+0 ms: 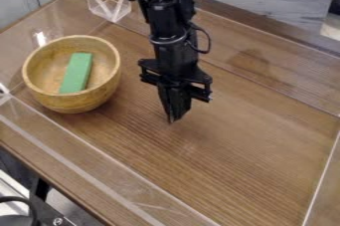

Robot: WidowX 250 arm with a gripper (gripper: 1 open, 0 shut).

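Observation:
My black gripper hangs low over the middle of the wooden table, its fingers shut with nothing seen between the fingertips. To its left sits a round yellow bowl with a green block lying inside it.
A clear plastic container stands at the back left. A pale marbled wall runs along the back right. The front and right of the table are clear, and a dark cable lies at the lower left corner.

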